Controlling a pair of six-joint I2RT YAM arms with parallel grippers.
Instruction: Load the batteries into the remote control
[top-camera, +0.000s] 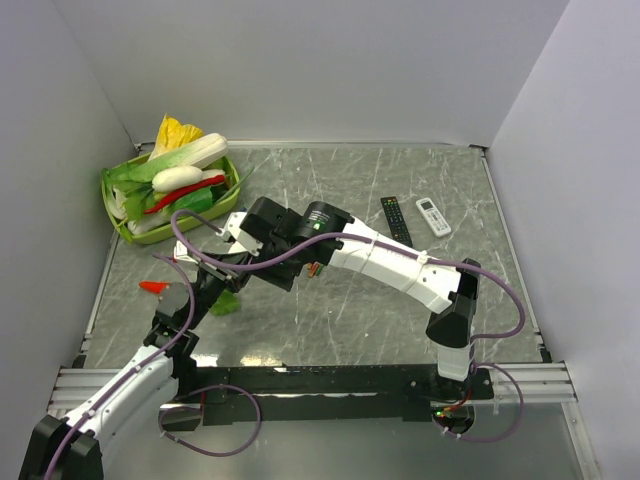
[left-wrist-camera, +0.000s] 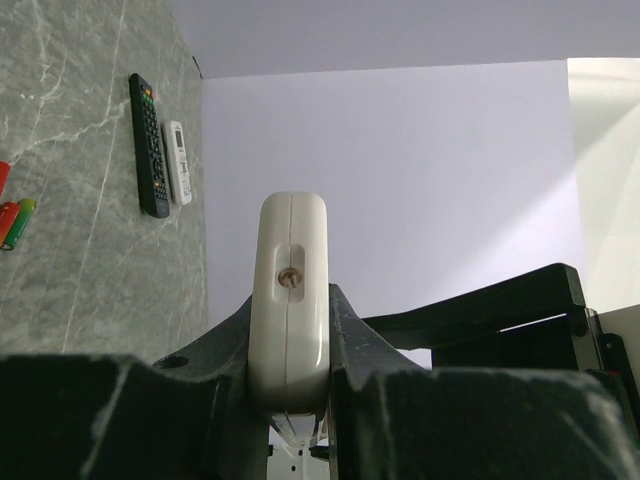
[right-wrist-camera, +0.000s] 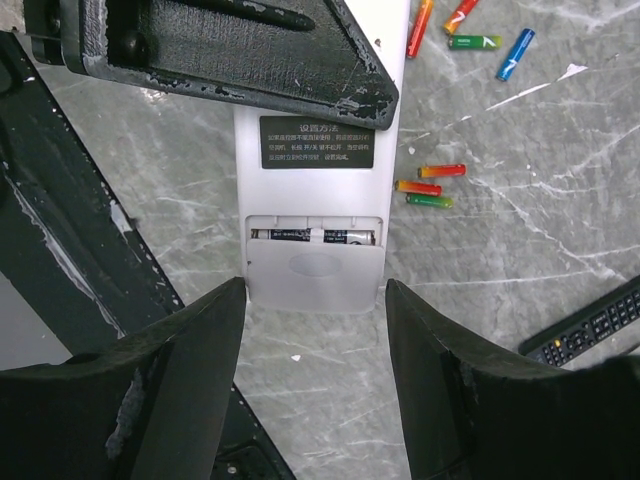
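Observation:
In the left wrist view my left gripper is shut on a white remote (left-wrist-camera: 288, 250), seen end-on. The right wrist view shows its back (right-wrist-camera: 315, 185), with batteries (right-wrist-camera: 345, 236) showing in the compartment above a white cover (right-wrist-camera: 312, 275). My right gripper has its fingertips at either side of that cover, part open around it; whether they press on it I cannot tell. In the top view both grippers meet left of centre, largely hidden by the right arm.
Loose coloured batteries (right-wrist-camera: 430, 200) lie on the marble surface below, with a black remote (top-camera: 396, 220) and another white remote (top-camera: 433, 217) to the right. A basket of vegetables (top-camera: 150, 233) stands at the back left. The front right of the surface is clear.

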